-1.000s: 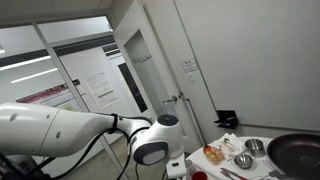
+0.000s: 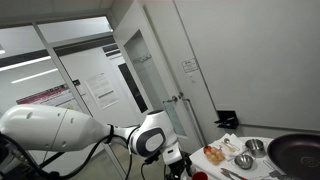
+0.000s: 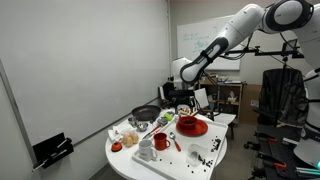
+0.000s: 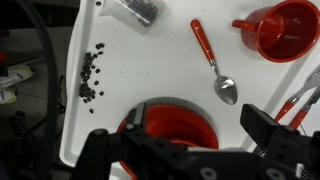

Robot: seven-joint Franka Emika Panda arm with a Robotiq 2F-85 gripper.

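Note:
In the wrist view my gripper is open, its dark fingers spread on either side of a red bowl (image 4: 172, 112), with nothing held between them. The bowl is partly hidden by the gripper. A red mug (image 4: 285, 32) stands at the upper right, and a red-handled spoon (image 4: 225, 88) lies between the mug and the bowl. Small dark beans (image 4: 88, 72) are scattered at the left of the white table (image 4: 150, 70). Exterior view 2 has the gripper (image 3: 184, 101) above the red bowl (image 3: 192, 127), apart from it; the red mug (image 3: 161, 141) is nearer that camera.
A clear container (image 4: 138, 12) is at the wrist view's top edge. Forks (image 4: 300, 95) lie at the right. Farther along the table are a large dark pan (image 2: 296, 155), metal bowls (image 2: 255, 147) and a tomato (image 3: 117, 147).
In exterior view 1 the arm's white head has risen a little and shifted slightly left, tilting as it moved. The tabletop objects look unmoved.

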